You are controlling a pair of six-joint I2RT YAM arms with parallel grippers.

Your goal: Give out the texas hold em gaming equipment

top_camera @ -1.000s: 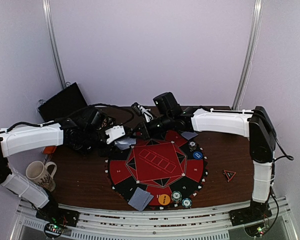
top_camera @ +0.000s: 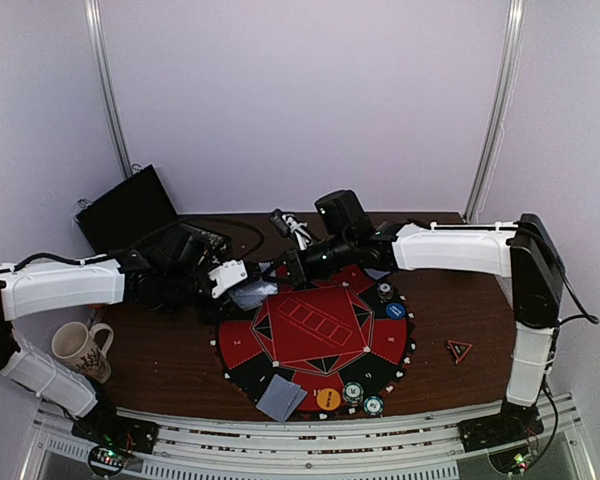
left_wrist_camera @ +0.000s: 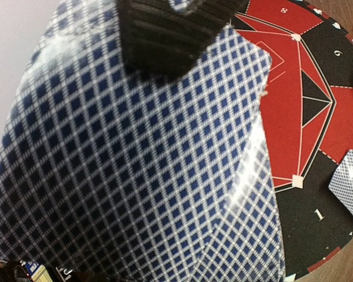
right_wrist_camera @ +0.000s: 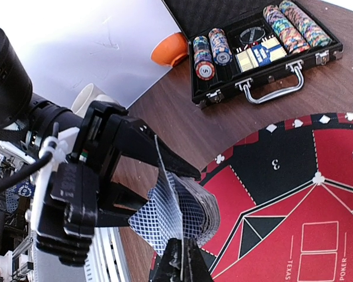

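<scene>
The deck of blue-checked cards [right_wrist_camera: 209,214] is held upright by my left gripper, whose black fingers stand on either side of it. In the left wrist view a checked card back [left_wrist_camera: 135,158] fills much of the frame, behind a dark finger [left_wrist_camera: 165,41]. My right gripper is shut at the deck's edge, with one bent card [right_wrist_camera: 156,220] leaning away from the rest. That card's thin lower edge runs down between the right fingertips. Below lies the red and black poker mat [top_camera: 315,320].
On the mat's near side are cards [top_camera: 281,397], an orange disc [top_camera: 328,399] and chips [top_camera: 353,392]; more cards [top_camera: 377,272] lie at its far right. An open chip case [right_wrist_camera: 265,59] stands behind. A mug [top_camera: 82,350] and a red triangle [top_camera: 459,350] flank the mat.
My right gripper and arm have shifted slightly to the right. The left gripper has stayed nearly in place with the deck, though its wrist looks slightly turned.
</scene>
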